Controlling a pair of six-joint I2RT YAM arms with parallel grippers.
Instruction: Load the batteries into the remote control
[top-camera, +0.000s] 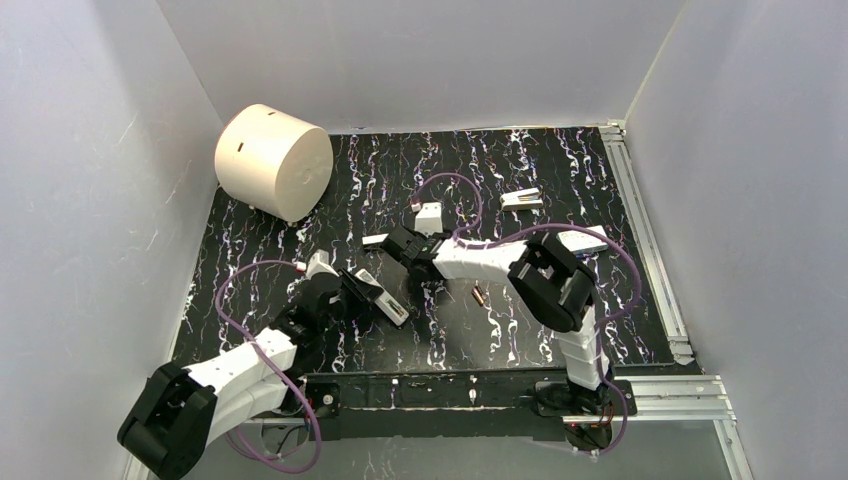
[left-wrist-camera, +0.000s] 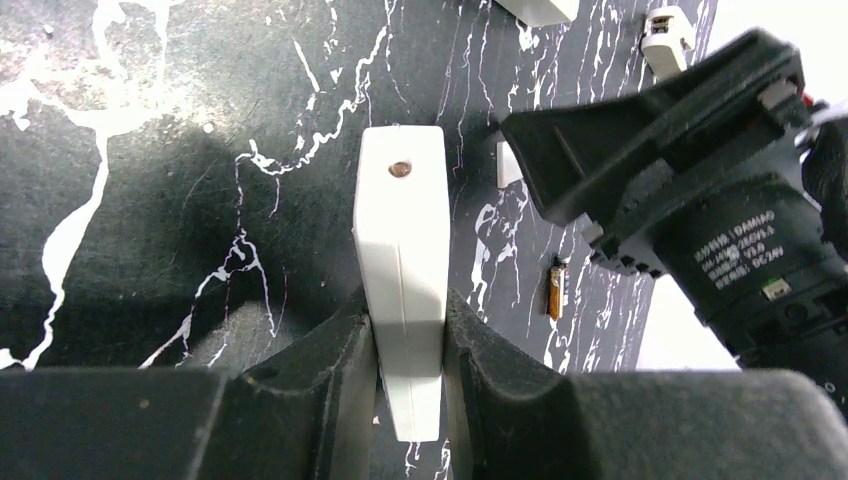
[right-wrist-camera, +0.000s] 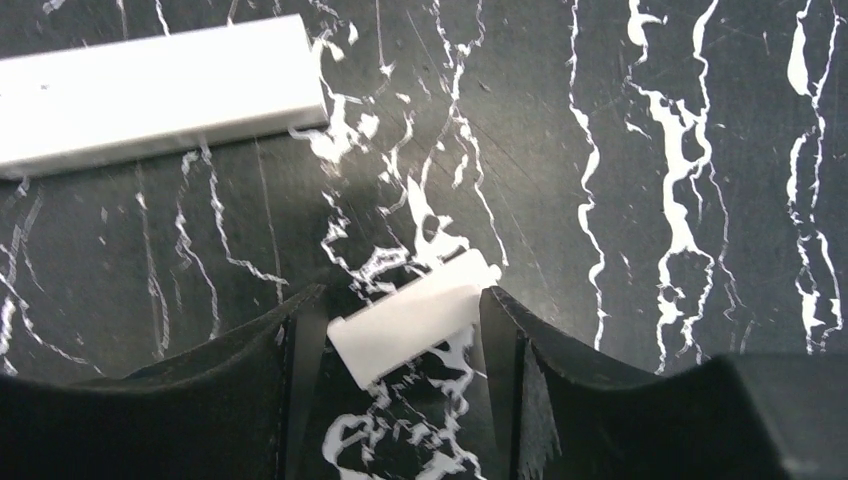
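Observation:
The white remote control (top-camera: 388, 305) (left-wrist-camera: 400, 220) is held in my left gripper, which is shut on it. My right gripper (top-camera: 398, 250) is part open over a small white piece (right-wrist-camera: 405, 320), possibly the battery cover, lying on the table between and just beyond its fingertips; contact is unclear. Two small copper-and-black batteries (top-camera: 478, 296) (left-wrist-camera: 557, 288) lie on the table right of the remote.
A long white bar (top-camera: 373, 241) (right-wrist-camera: 160, 90) lies beside the right gripper. A stapler (top-camera: 521, 200) and a white box (top-camera: 582, 240) are at the right, partly behind the arm. A large cream cylinder (top-camera: 270, 165) occupies the back left.

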